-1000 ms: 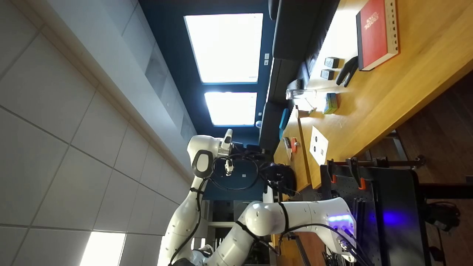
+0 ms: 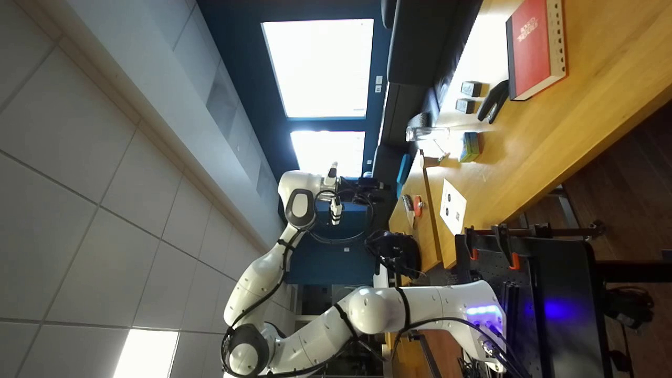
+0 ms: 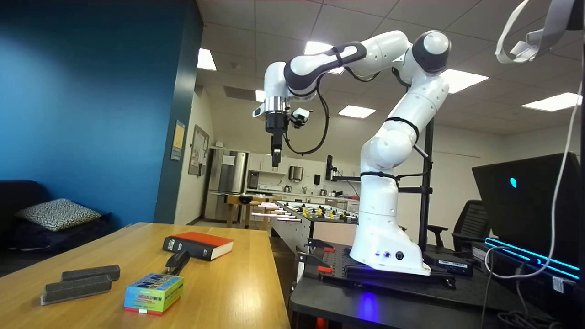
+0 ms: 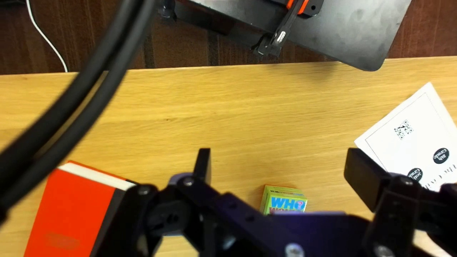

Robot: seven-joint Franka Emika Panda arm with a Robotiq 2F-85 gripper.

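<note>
My gripper is open high above the wooden table, its two fingers wide apart with nothing between them. In exterior view 2 the gripper (image 3: 276,159) points down in mid-air, well clear of everything on the table. A small colourful card box (image 4: 282,199) shows below in the wrist view, partly covered by the gripper body. The same box (image 3: 154,294) stands near the front of the table in exterior view 2. Left of it in the wrist view lies a thick red book (image 4: 70,214) with a dark spine.
A white printed sheet (image 4: 417,137) lies on the table. A black stapler (image 3: 176,262) and two dark grey blocks (image 3: 82,282) are near the box. Clamps (image 3: 316,257) grip the robot's black stand. Bare wood (image 4: 240,111) stretches along the table's near edge.
In exterior view 1 the arm has reached further out over the table, its wrist and gripper now higher in the picture and slightly to the right. The objects on the table have not moved.
</note>
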